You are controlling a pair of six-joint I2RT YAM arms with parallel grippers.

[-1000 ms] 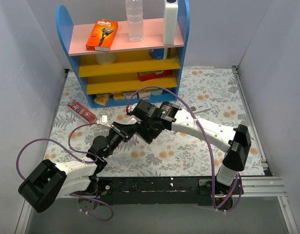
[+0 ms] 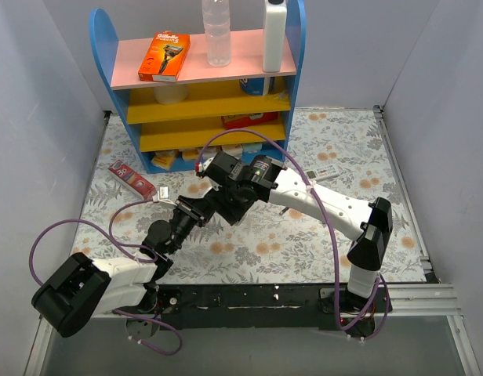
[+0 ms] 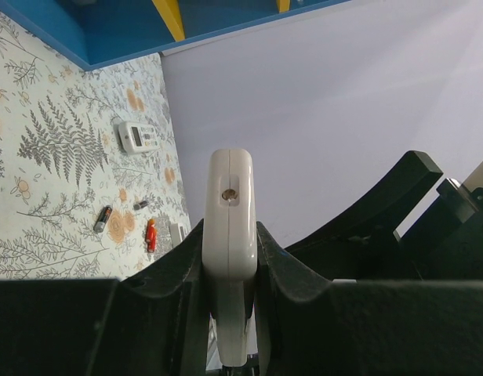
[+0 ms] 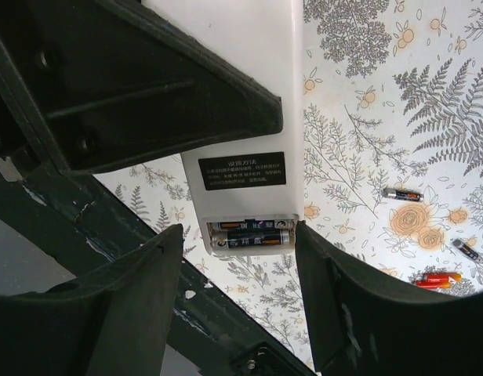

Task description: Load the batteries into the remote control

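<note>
A white remote control [image 3: 229, 211] is held by my left gripper, which is shut on its sides. In the right wrist view its back faces the camera, with a black label [image 4: 242, 171] above the battery compartment. Two batteries [image 4: 253, 238] lie side by side in that compartment, the upper one partly under its edge. My right gripper is part open, its two fingertips [image 4: 169, 243] to either side of the compartment end, nothing seen gripped between them. From above, both grippers meet over the table and hide most of the remote.
On the table lie a loose battery [image 4: 402, 194], a second small battery [image 4: 465, 249] and red-orange items [image 4: 438, 280]. A white device [image 2: 322, 173] lies further back, a red box [image 2: 132, 180] at left. The blue shelf [image 2: 196, 94] stands behind.
My right gripper has shifted slightly left, closer to the left gripper and over the remote's end. The left arm has hardly moved.
</note>
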